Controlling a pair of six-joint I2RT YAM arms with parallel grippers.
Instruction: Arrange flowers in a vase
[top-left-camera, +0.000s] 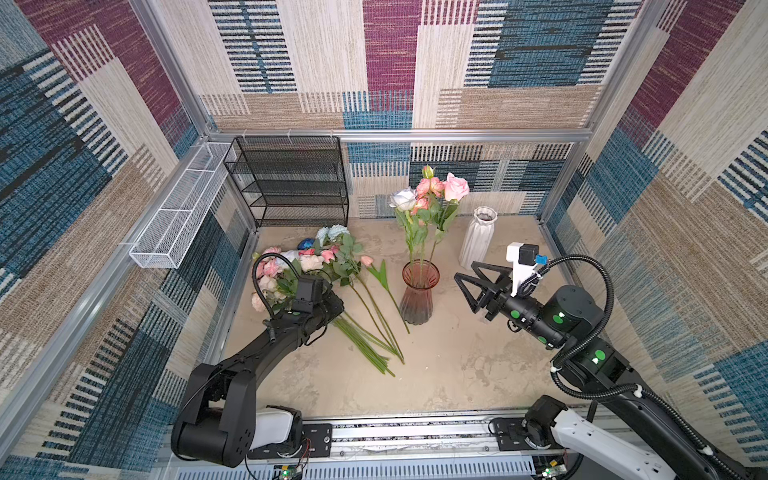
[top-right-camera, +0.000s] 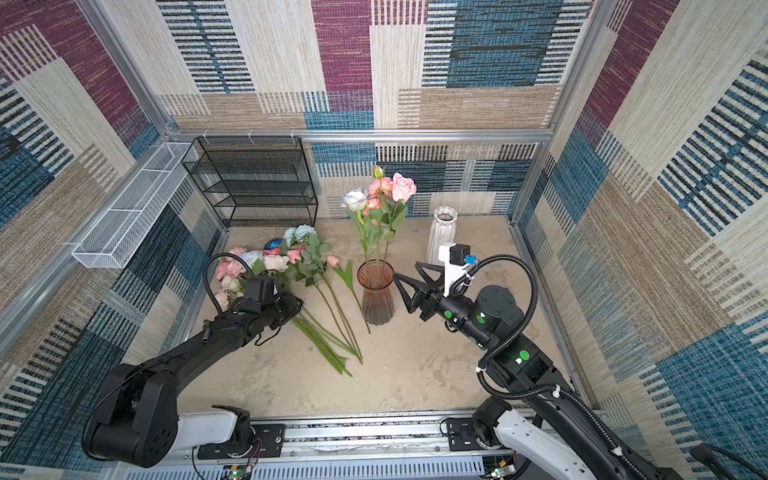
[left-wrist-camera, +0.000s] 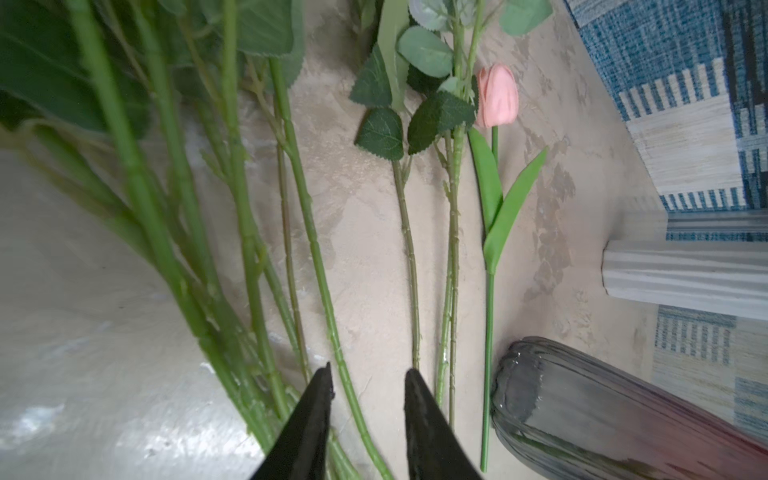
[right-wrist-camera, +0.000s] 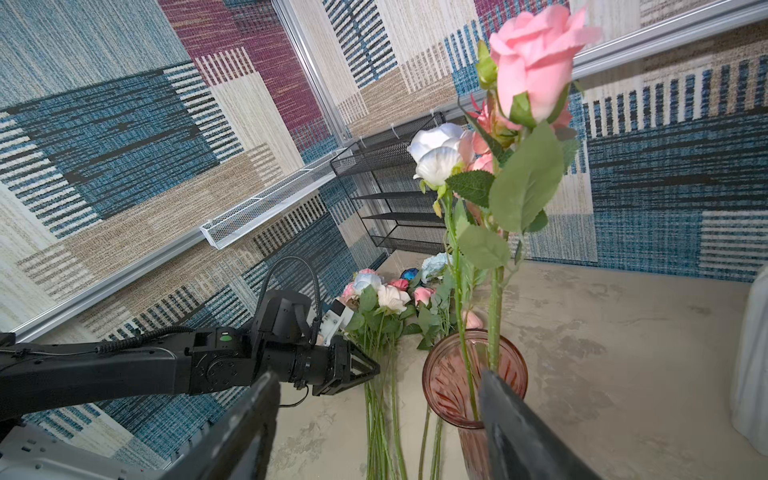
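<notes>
A pink-red glass vase (top-left-camera: 417, 296) stands mid-table holding roses (top-left-camera: 425, 192), pink and white, seen close in the right wrist view. Left of it more flowers (top-right-camera: 272, 261) lie on the table, long stems (left-wrist-camera: 244, 240) toward the front, with a pink tulip (left-wrist-camera: 497, 96) nearest the vase. My left gripper hangs low over those stems, its fingers apart with nothing held between them. My right gripper stands open and empty just right of the vase, facing it.
A white ribbed vase (top-left-camera: 477, 236) stands at the back right. A black wire rack (top-left-camera: 288, 180) is at the back left and a white mesh basket (top-left-camera: 177, 208) on the left wall. The front right table is clear.
</notes>
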